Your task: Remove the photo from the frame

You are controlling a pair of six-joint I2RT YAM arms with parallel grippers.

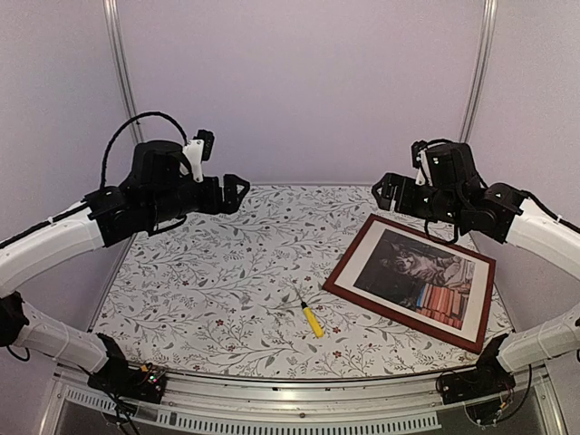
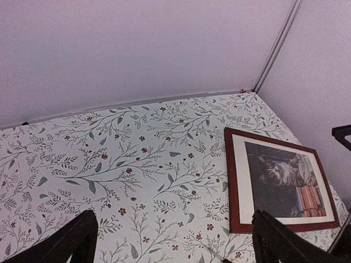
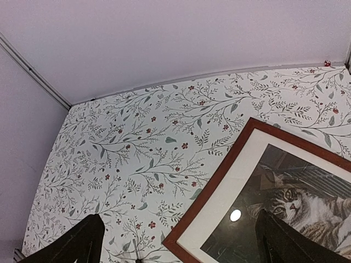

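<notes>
The picture frame (image 1: 399,314) has a brown wooden border and lies face up at the right of the table, turned at an angle. Inside it, within a white mat, is the photo (image 1: 419,276) of a cat beside a row of books; glare on its surface shows in the right wrist view. My left gripper (image 1: 240,195) is open and empty, raised over the left side of the table. Above the frame's far left corner hangs my right gripper (image 1: 385,196), open, its fingers (image 3: 285,241) apart and clear of the frame.
A screwdriver (image 1: 312,319) with a yellow handle lies near the front middle, left of the frame, its tip pointing away. The flowered tabletop (image 1: 199,290) is bare on the left. Pale walls (image 1: 299,91) close off the back and sides.
</notes>
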